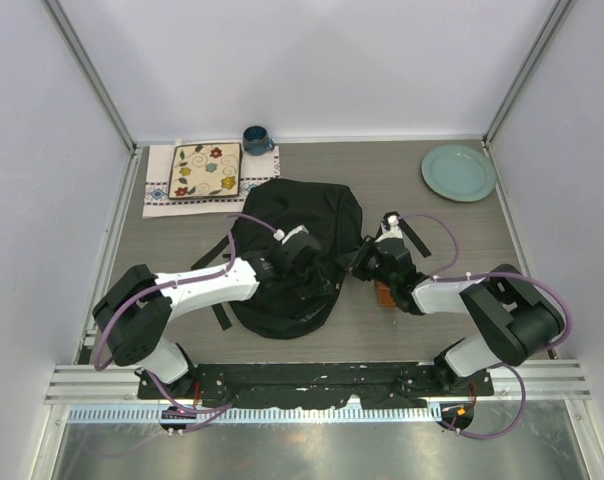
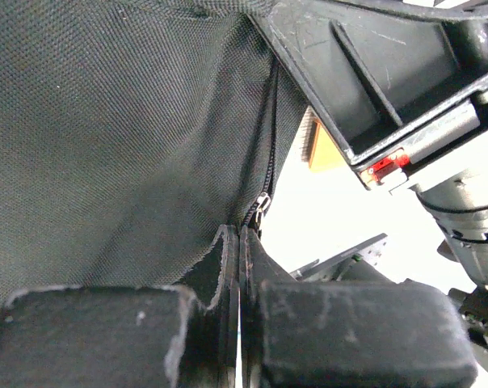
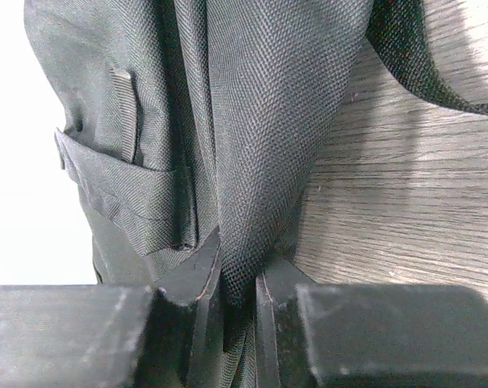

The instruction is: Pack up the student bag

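Observation:
The black student bag (image 1: 292, 205) lies on the table with its zipped edge toward the right. At that edge my left gripper is shut, its tips right at the metal zipper pull (image 2: 262, 202); whether the pull is pinched between them is hard to see. A bunched fold of bag cloth (image 3: 256, 178) runs down between the fingers of my right gripper, which press it narrow from both sides. From above, both grippers meet near the bag's right side, and the arms hide part of it.
An orange object (image 1: 384, 293) is partly hidden under the right arm. A strap (image 1: 415, 237) sticks out behind that arm. Toward the back are a teal plate (image 1: 459, 172), a blue mug (image 1: 255, 140) and a flowered board (image 1: 204, 170) on a cloth (image 1: 162, 203).

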